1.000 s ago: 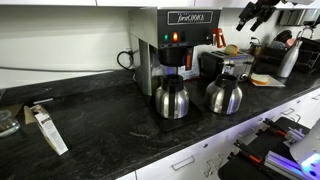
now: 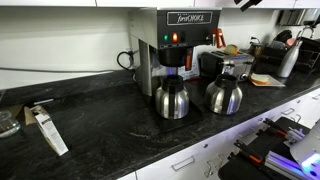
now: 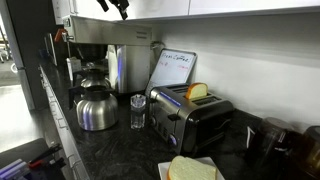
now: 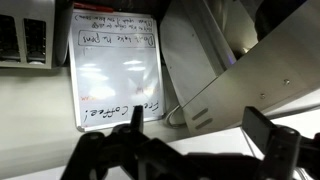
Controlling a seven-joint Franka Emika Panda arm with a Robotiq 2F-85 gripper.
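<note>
High above the counter, in the wrist view, my gripper stands open, its dark fingers (image 4: 258, 130) spread wide with nothing between them. Only its lower end shows at the top of exterior view 2, near the cabinet's underside. A silver toaster (image 3: 190, 120) with bread (image 3: 197, 91) sticking up from a slot sits below and apart from it. More bread (image 3: 190, 168) lies on a white plate (image 3: 219, 172) in front of the toaster. The coffee maker (image 2: 178, 22) has one steel carafe (image 2: 172, 100) under it and another carafe (image 2: 224, 97) beside it.
A whiteboard with writing (image 4: 115, 70) leans at the wall behind the toaster. A clear glass (image 3: 138, 110) stands between carafe and toaster. Dark jars (image 3: 268, 142) line the wall to the right. Cabinets (image 3: 240, 15) hang overhead. The counter's left stretch (image 2: 100, 110) is mostly clear.
In exterior view 1 my arm's end has risen and shifted left, from above the toaster to the top edge, now partly out of frame. The counter objects look unmoved.
</note>
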